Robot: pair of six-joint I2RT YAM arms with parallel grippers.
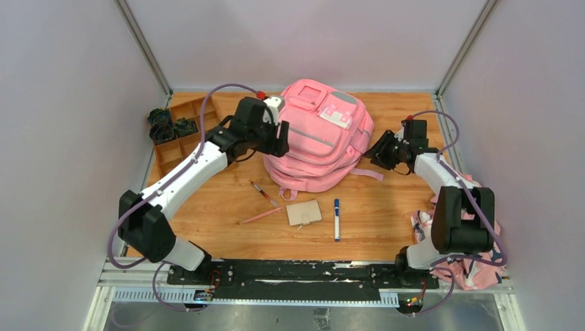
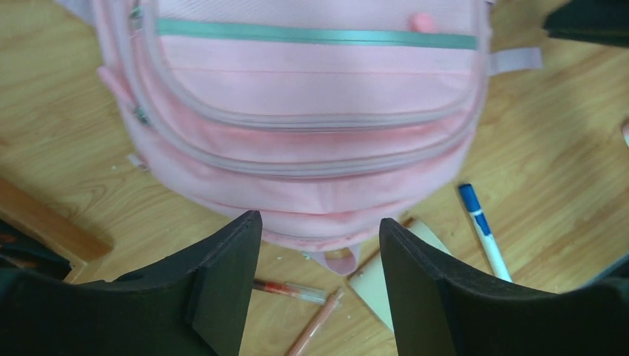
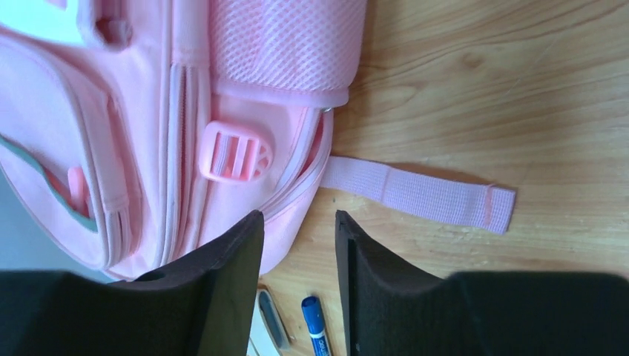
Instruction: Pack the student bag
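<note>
The pink backpack (image 1: 319, 138) lies tilted on the table's back half, its top toward the back wall. Over its left side hangs my left gripper (image 1: 281, 139), open, with no part of the bag between its fingers in the left wrist view. My right gripper (image 1: 376, 158) is off the bag's lower right side, open and empty, near a loose strap (image 3: 438, 194). In front of the bag lie a beige notebook (image 1: 304, 213), a blue-capped marker (image 1: 336, 220), a pink pencil (image 1: 262, 216) and a dark red pen (image 1: 263, 192).
A wooden compartment tray (image 1: 170, 157) with dark items stands at the left behind my left arm. Patterned pink cloth (image 1: 476, 275) is bunched by the right arm's base. Table to the right of the marker is clear.
</note>
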